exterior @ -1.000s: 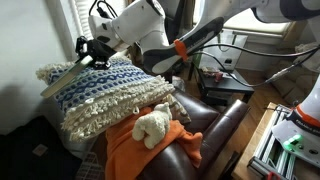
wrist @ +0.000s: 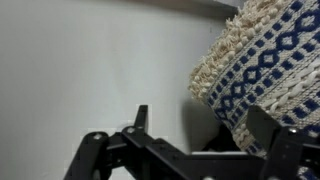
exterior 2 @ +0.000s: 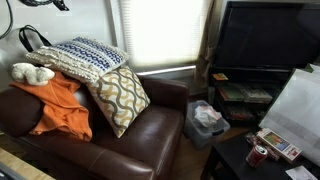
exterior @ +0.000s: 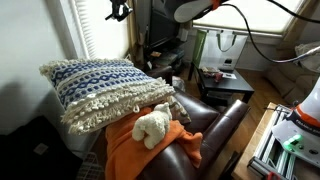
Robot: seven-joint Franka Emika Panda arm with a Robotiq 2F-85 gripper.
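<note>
In exterior view 1 my gripper hangs high at the top edge, above and beyond the blue-and-white woven pillow. From the wrist, the gripper looks open, its two dark fingers wide apart and nothing between them. The fringed edge of the woven pillow fills the right of that view, and a plain pale surface fills the left. On the sofa, a white plush toy sits against an orange cloth. A patterned yellow-and-grey pillow leans beside the woven one.
The brown leather sofa stands by a covered window. A grey bin is on the floor beyond it. On the dark table stands a red can. Open air surrounds my gripper.
A pale flat board was at my gripper over the woven pillow, and now is no longer there. Now it is out of sight, and my gripper has risen rightward.
</note>
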